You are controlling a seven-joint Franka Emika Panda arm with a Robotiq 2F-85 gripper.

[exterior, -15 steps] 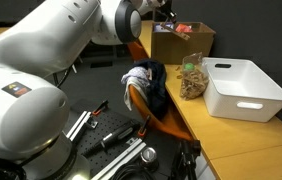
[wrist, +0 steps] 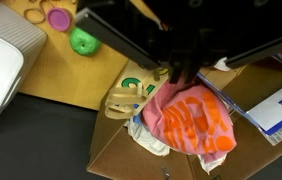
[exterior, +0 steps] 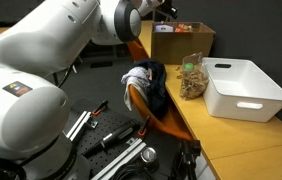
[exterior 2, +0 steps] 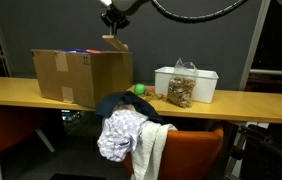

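Note:
High over the cardboard box (exterior 2: pixel 86 78) at the back of the table, my gripper is shut. A tan packet with green and yellow print (wrist: pixel 133 78) appears at its fingertips, mostly hidden by the dark fingers. From the side, a tan piece (exterior 2: pixel 114 44) shows just below the gripper, above the box rim. Inside the box lie a pink bag with orange marks (wrist: pixel 189 122) and a blue and white packet (wrist: pixel 279 108).
A white bin (exterior: pixel 246 92) and a clear bag of brown pieces (exterior: pixel 193 78) stand on the table. A green roll (wrist: pixel 83 41) lies near the box. Clothes (exterior 2: pixel 131 130) hang over an orange chair in front.
My gripper has risen slightly from low over the box's opening. The bin, bag and clothes have not moved.

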